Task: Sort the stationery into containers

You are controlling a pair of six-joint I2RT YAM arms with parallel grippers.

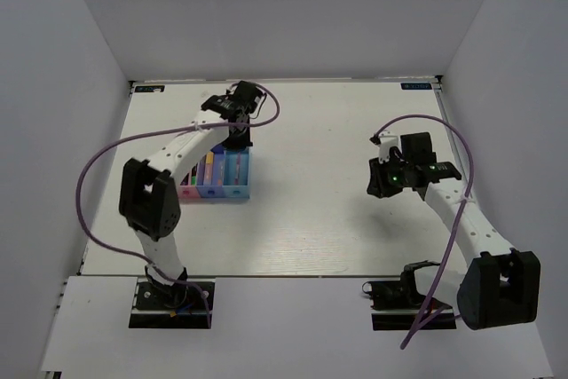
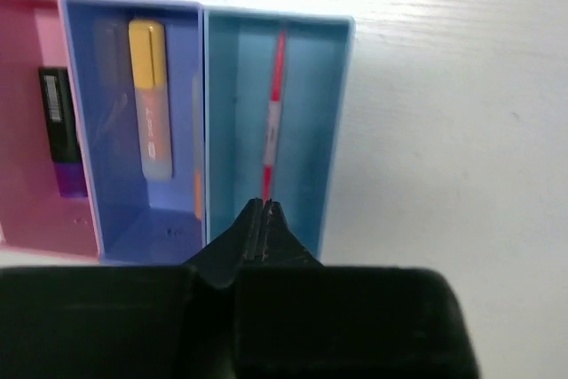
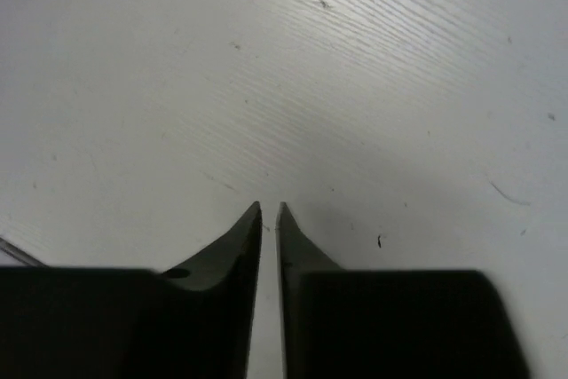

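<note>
In the left wrist view, a red-and-white pen (image 2: 272,122) lies lengthwise in the light-blue container (image 2: 235,51). My left gripper is shut over that container's near end, its tips by the pen's lower end with nothing visible between them. A yellow-capped highlighter (image 2: 153,122) and a thin orange-tipped item (image 2: 197,188) occupy the darker blue container (image 2: 129,241). The pink container (image 2: 44,228) holds a black-and-purple item (image 2: 62,130). On the right side, my right gripper is over bare table, slightly open, a narrow empty gap between its fingers.
The white table (image 1: 302,193) is clear between the containers and my right arm. Beyond its front edge, the arm bases (image 1: 171,306) stand at left and right. Grey walls (image 1: 275,15) enclose the table. A thin dark strip (image 3: 18,253) shows at the right wrist view's left edge.
</note>
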